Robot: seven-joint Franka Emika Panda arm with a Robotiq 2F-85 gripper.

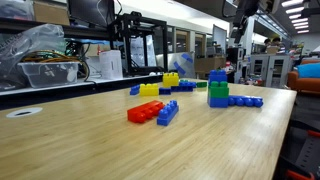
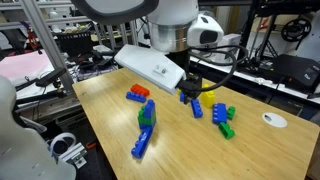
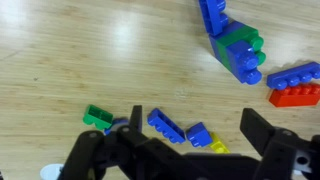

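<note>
My gripper hangs high above the wooden table, open, with nothing between its dark fingers. In the wrist view a green and blue stack [image 3: 238, 48] stands at the upper right, beside a long blue brick [image 3: 213, 15]. A blue brick [image 3: 293, 77] and a red brick [image 3: 296, 96] lie at the right edge. Below the gap lie two blue bricks [image 3: 165, 125] and a yellow one [image 3: 219, 145], partly hidden by the gripper. Near the left finger is a green brick [image 3: 97, 117]. From the side, the stack [image 1: 218, 92] is upright.
The arm's white body [image 2: 175, 50] covers much of exterior view 2. A flat white disc [image 2: 274, 120] lies on the table's far side. Bare wood [image 3: 60, 55] fills the wrist view's upper left. Plastic tubs [image 1: 50, 73] stand beyond the table.
</note>
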